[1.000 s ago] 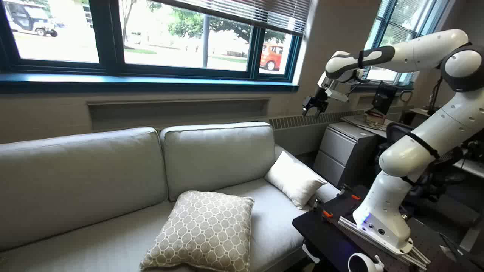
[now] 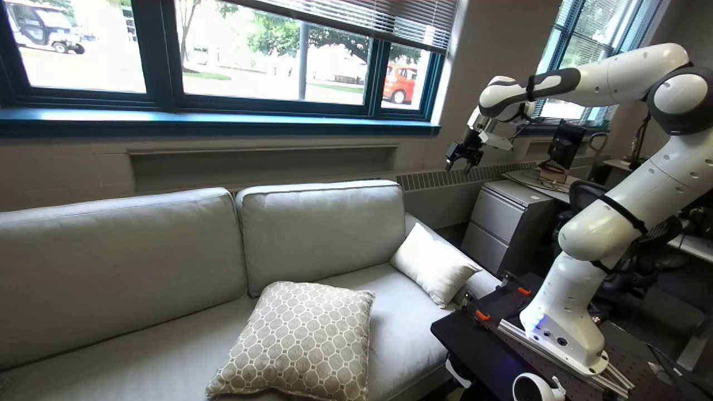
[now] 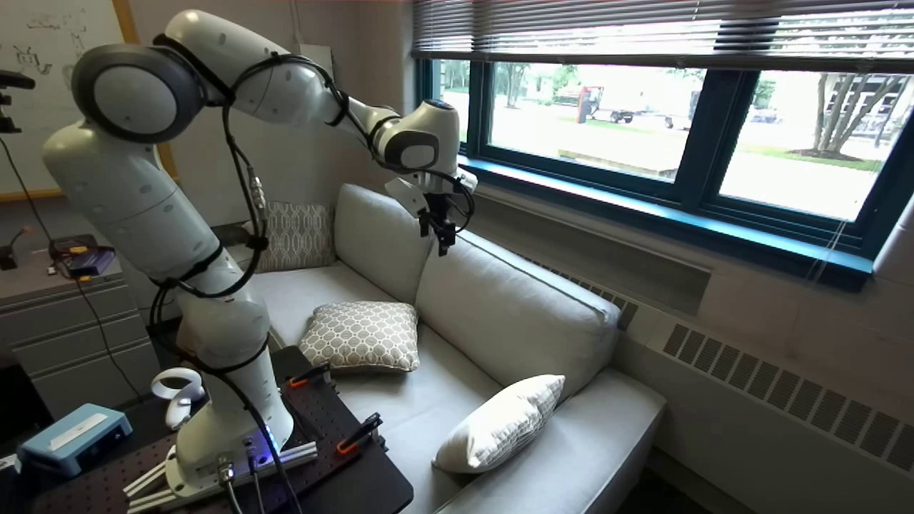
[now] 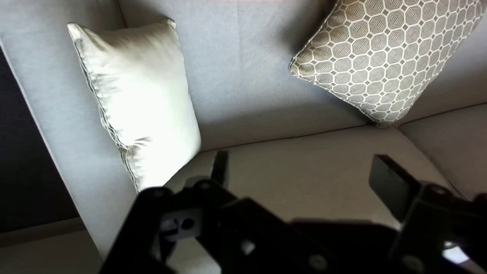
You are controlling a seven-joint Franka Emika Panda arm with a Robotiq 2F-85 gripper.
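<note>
High above the sofa my gripper (image 2: 457, 168) hangs open, its fingers well apart and nothing between them. In the wrist view the gripper points down at the grey sofa back cushion. A plain white pillow (image 4: 144, 100) leans against the sofa's armrest, clear of the fingers; exterior view 2 shows the same white pillow (image 3: 503, 425) near the table. Flat on the seat, farther from the arm's base, lies a beige pillow with a honeycomb pattern (image 2: 304, 341). The patterned pillow (image 4: 383, 54) shows at the upper right of the wrist view, one corner near the back cushion.
My arm stands on a black table (image 3: 377, 480) with orange-tipped clamps at its edge, beside the sofa (image 2: 321, 234). Behind the sofa run a radiator (image 3: 771, 385) and a blue window sill (image 3: 685, 218). Another patterned pillow (image 3: 298, 235) rests at the sofa's far end. Seat space lies between the nearer pillows.
</note>
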